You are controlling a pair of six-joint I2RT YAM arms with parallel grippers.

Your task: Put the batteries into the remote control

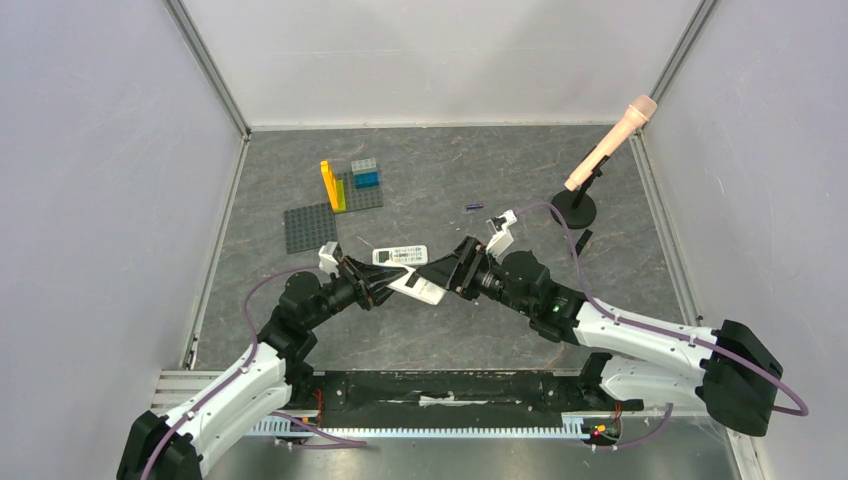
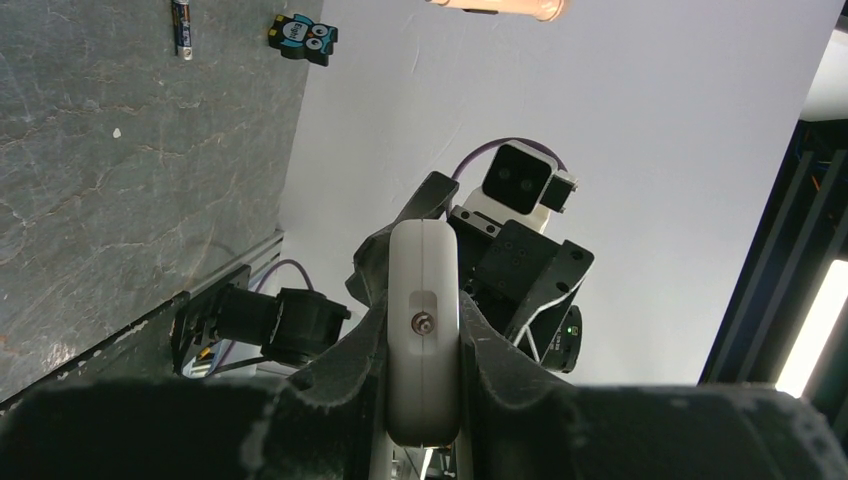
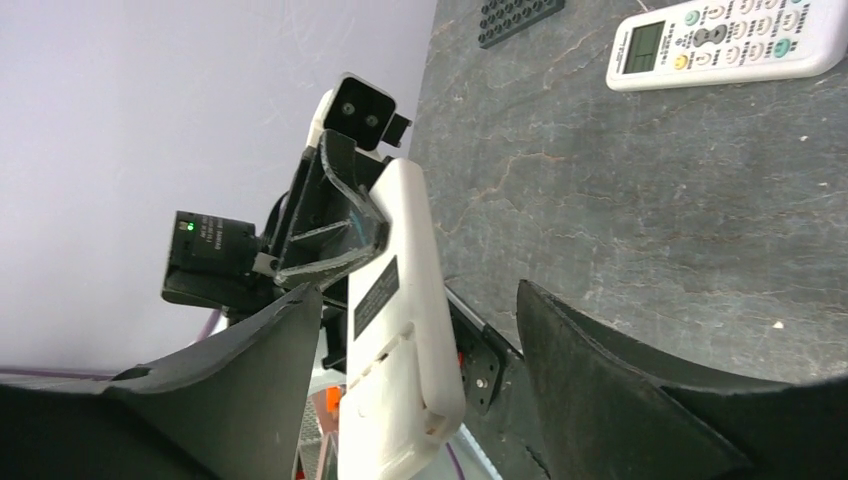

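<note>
My left gripper [image 1: 385, 275] is shut on a white remote [image 1: 420, 286], which shows its back with a dark label in the right wrist view [image 3: 395, 340] and sits end-on between the fingers in the left wrist view [image 2: 422, 330]. My right gripper is part open around the remote's near end, where the battery cover is; whether it touches it is unclear. A second remote [image 1: 400, 254] lies face up on the table behind. A battery [image 2: 182, 28] lies on the table, shown also at the middle back in the top view [image 1: 474, 207].
Grey baseplates [image 1: 308, 228] with yellow and blue bricks stand back left. A microphone on a stand [image 1: 574, 210] is at the right, beside a small dark object [image 1: 584, 240]. The middle back and front of the table are mostly clear.
</note>
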